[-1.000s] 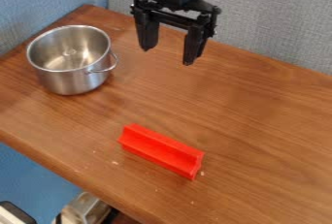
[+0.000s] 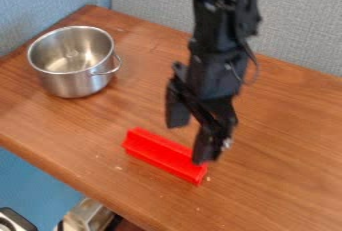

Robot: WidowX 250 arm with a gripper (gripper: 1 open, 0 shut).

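Observation:
My dark gripper point(image 2: 198, 129) hangs open over the middle of the table, its fingers just above a red bar-shaped block point(image 2: 154, 148) lying diagonally near the front. A steel pot point(image 2: 72, 73) with side handles stands at the left rear, apart from the block.
The wooden table point(image 2: 281, 165) is otherwise clear on the right and at the back. A grey textured wall runs along the back and left, with a blue surface and some metal hardware beyond the table's front left edge.
My gripper has come forward and down from the back of the table to just above the red block. The block and pot have not moved.

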